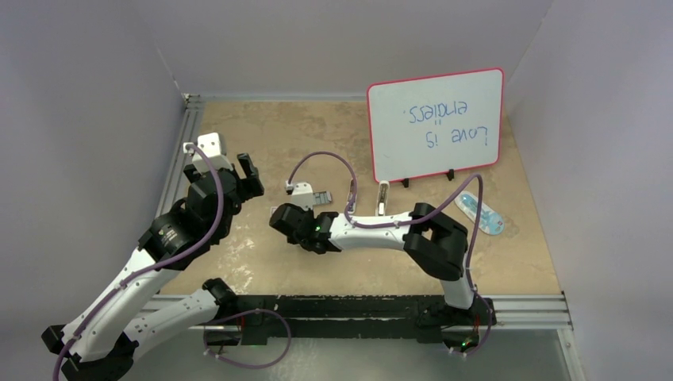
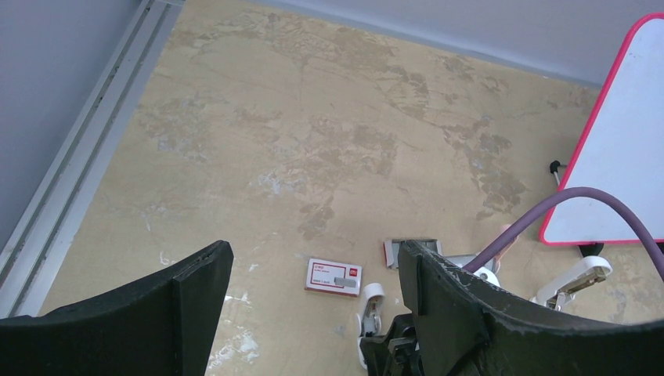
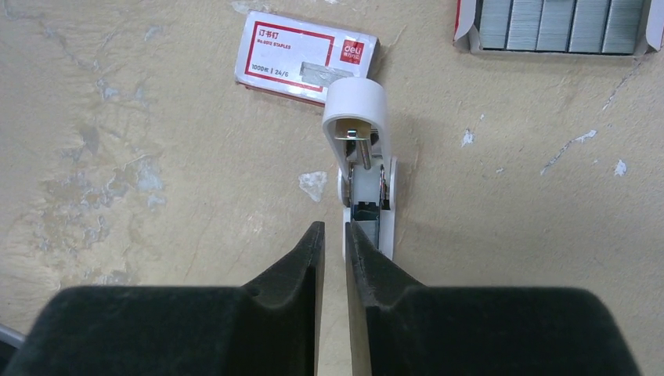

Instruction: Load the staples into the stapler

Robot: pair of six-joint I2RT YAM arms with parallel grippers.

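In the right wrist view, a white stapler (image 3: 356,98) stands on the table with its top raised. Its metal channel is exposed, and a grey piece (image 3: 366,231) lies in it near the fingertips. My right gripper is over the channel's near end, fingers almost together; bare table shows in the narrow gap, and I make out nothing held. A white staple box (image 3: 294,51) lies beside the stapler. An opened box of staple strips (image 3: 560,25) lies to the right. My left gripper is wide open and empty, off to the left in the top view.
Two more staplers (image 1: 351,196) (image 1: 382,198) stand right of the opened box. Behind them rises a whiteboard (image 1: 436,123) on small feet. A blue-and-white item (image 1: 479,213) lies far right. The back left of the table is clear.
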